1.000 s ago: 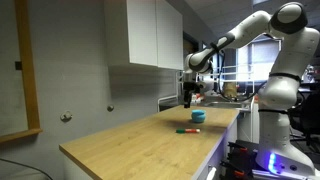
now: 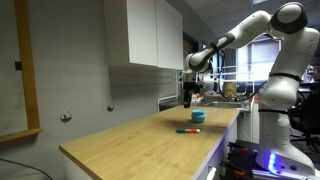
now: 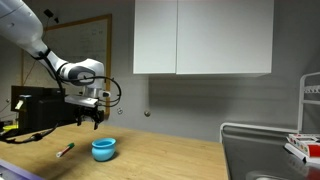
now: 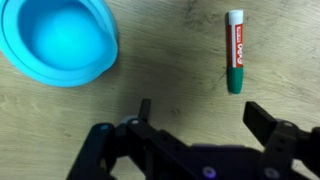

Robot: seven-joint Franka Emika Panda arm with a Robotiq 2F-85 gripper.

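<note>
A blue bowl [image 4: 60, 38] fills the upper left of the wrist view; in exterior view 2 the same bowl [image 3: 103, 149] stands on the wooden counter. A marker [image 4: 235, 52] with a white body, red label and green end lies apart from it, toward the upper right of the wrist view. Exterior view 1 has the marker [image 2: 188, 131] in front of the bowl [image 2: 199, 116]. My gripper is open above the counter, its fingers wide apart, with only bare wood between them. It touches neither the bowl nor the marker.
White wall cabinets [image 2: 155, 35] hang over the back of the counter. The long wooden counter [image 2: 125, 145] is bare to the left of the marker in exterior view 1. A grey sink [image 3: 265, 160] and a white rack [image 3: 308, 125] are at the right of exterior view 2.
</note>
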